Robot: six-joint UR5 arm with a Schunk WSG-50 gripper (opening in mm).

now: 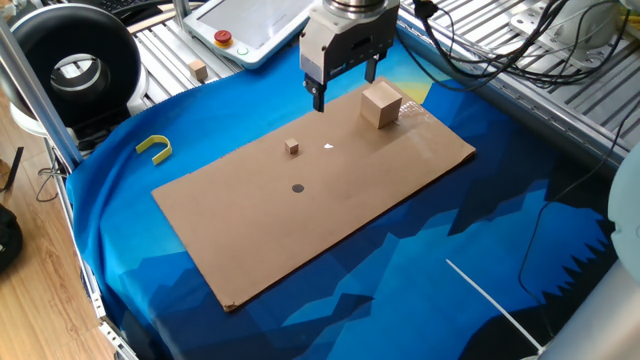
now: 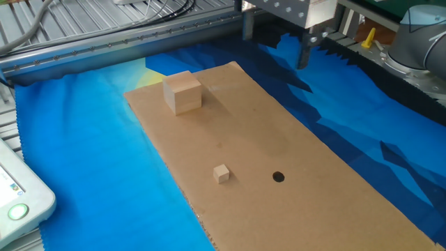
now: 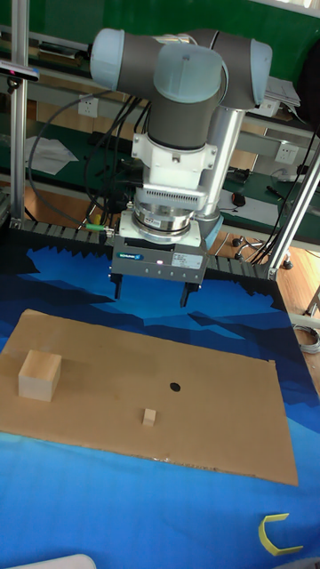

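Observation:
My gripper (image 1: pixel 345 90) hangs well above the table with its two dark fingers spread wide and nothing between them. In the second exterior view the gripper (image 2: pixel 275 45) shows at the top edge, and in the third the gripper (image 3: pixel 151 301) is above the cardboard's far side. A large wooden cube (image 1: pixel 381 105) sits on the cardboard sheet (image 1: pixel 240 230), near one end. Toward the middle lies a much smaller wooden cube (image 2: pixel 221 174). Beside it is a flat black disc (image 2: pixel 279 177), apart from both cubes.
A yellow hook-shaped piece (image 1: pixel 155 150) lies on the blue cloth (image 1: pixel 110 220) off the cardboard. A tablet with a red button (image 1: pixel 223 38) and another small wooden block (image 1: pixel 198 70) rest on the slatted surface. Much of the cardboard is bare.

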